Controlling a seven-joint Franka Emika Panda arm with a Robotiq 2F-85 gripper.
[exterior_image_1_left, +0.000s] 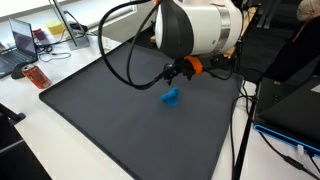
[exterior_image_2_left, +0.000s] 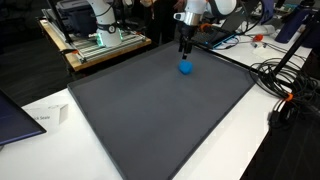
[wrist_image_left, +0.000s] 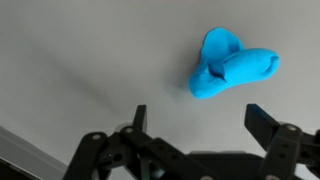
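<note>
A small bright blue item (exterior_image_1_left: 170, 97), soft-looking and folded or two-lobed, lies on the dark grey mat (exterior_image_1_left: 115, 118). In exterior view 2 the blue item (exterior_image_2_left: 185, 67) rests near the mat's far side. My gripper (exterior_image_1_left: 178, 75) hangs above it, apart from it. From the wrist, the blue item (wrist_image_left: 225, 68) appears beyond the fingertips, to the right of the view's middle. The open gripper has its fingers wide apart at the lower edge, with only bare mat showing between them.
An orange-red can (exterior_image_1_left: 37, 77) and a laptop (exterior_image_1_left: 24, 38) stand left of the mat. Cables (exterior_image_2_left: 285, 80) run along the right side in exterior view 2. Most of the mat is bare.
</note>
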